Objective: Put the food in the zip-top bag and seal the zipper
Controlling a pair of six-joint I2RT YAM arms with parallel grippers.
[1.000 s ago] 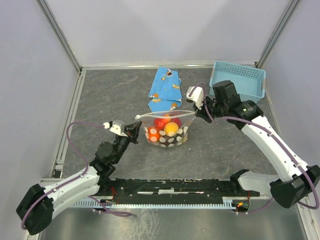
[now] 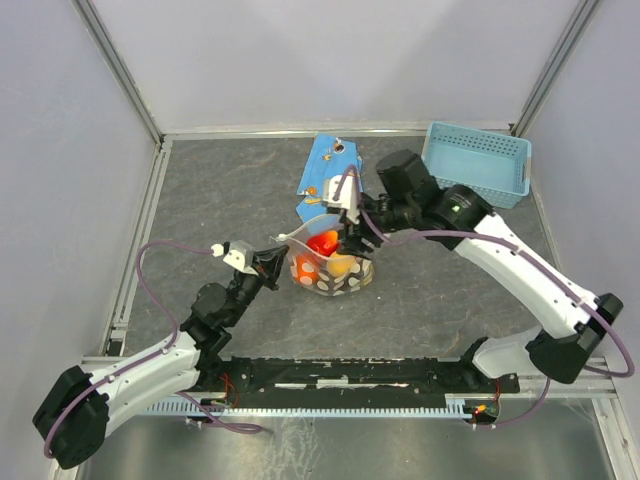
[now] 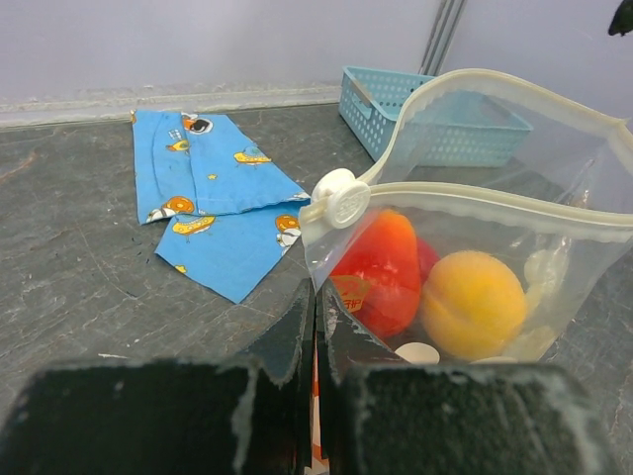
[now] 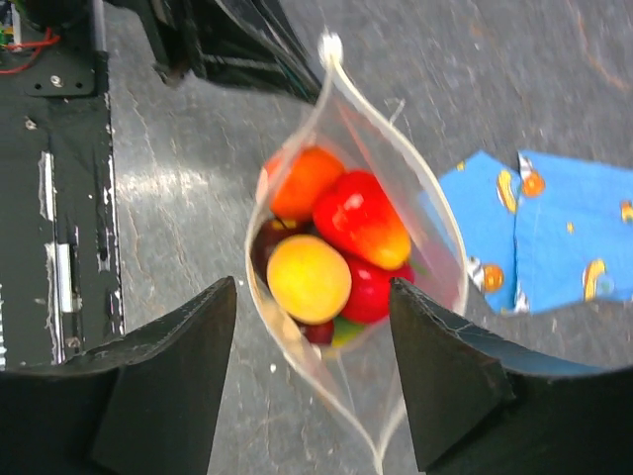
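Observation:
The clear zip top bag stands upright in the middle of the table, its mouth wide apart, with a white slider at its left corner. Inside lie a red food piece, a yellow-orange round fruit and several others. My left gripper is shut on the bag's corner just under the slider. Over the bag's right side, my right gripper stands part open, its fingers apart with no object gripped between them; the bag's mouth shows beyond and below.
Behind the bag lies a folded blue patterned cloth. An empty light-blue basket stands at the back right. Table to the left and at the front right is clear.
The bag's mouth went from nearly closed to wide apart as the right gripper let its right corner go. That gripper has moved left over the bag. The left arm barely moved.

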